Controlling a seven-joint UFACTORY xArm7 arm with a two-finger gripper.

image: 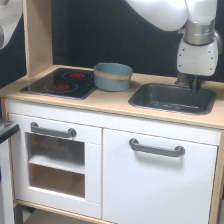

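My gripper [187, 82] hangs at the upper right, over the back edge of the sink [172, 98]. Its fingers are small and dark against the dark background and blend with what looks like the tap, so whether they are open or shut does not show. A blue-grey pot [113, 77] with a tan band stands upright on the counter beside the black cooktop [62, 84], well to the left of my gripper and apart from it.
Below the counter are an oven-like compartment with a grey handle [53, 131] and a closed white cupboard door [150, 185] with its own handle [157, 148]. Wooden counter lies clear between pot and sink. A wooden upright [38, 35] stands at the back left.
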